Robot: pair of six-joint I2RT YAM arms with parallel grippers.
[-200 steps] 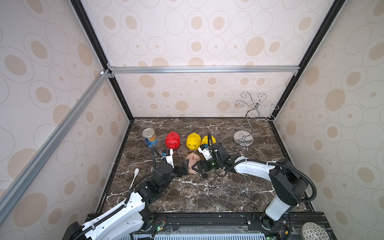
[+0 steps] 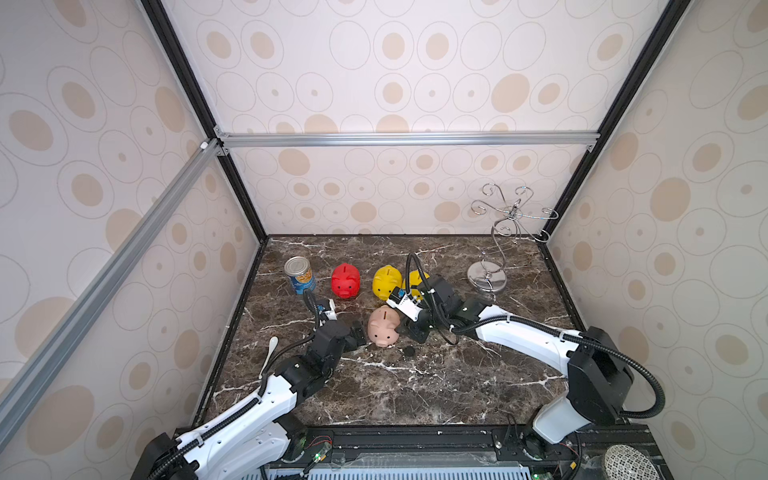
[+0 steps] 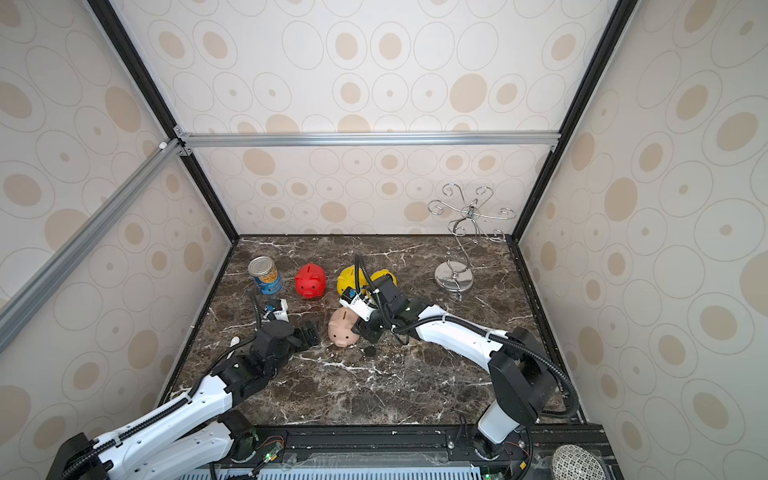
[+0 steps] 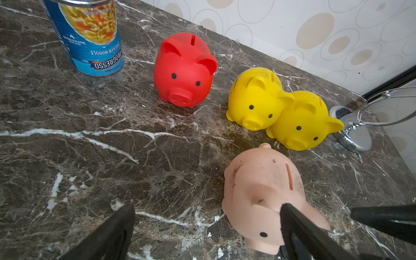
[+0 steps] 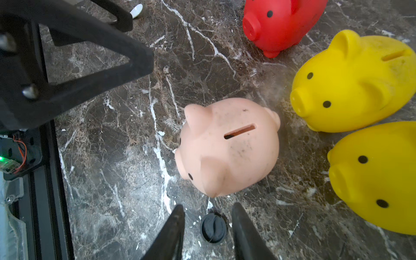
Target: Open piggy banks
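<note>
A pink piggy bank (image 5: 234,156) sits upright at the table's middle. Beside it a small black stopper (image 5: 213,228) lies on the marble table (image 5: 108,182). Behind stand a red piggy bank (image 4: 184,73) and two yellow piggy banks, the first (image 4: 255,95) left of the second (image 4: 303,123). My right gripper hangs over the stopper, fingers apart with nothing seen held. My left gripper stands open just left of the pink bank, empty.
A soup can (image 2: 301,277) stands at the back left, a white spoon (image 2: 270,350) lies at the left, and a chrome stand (image 2: 486,277) is at the back right. The front middle of the table is clear.
My left gripper has drawn back leftward from the pink bank, exposing it. My right gripper has risen and shifted, its wrist tilting differently over the bank's right side.
</note>
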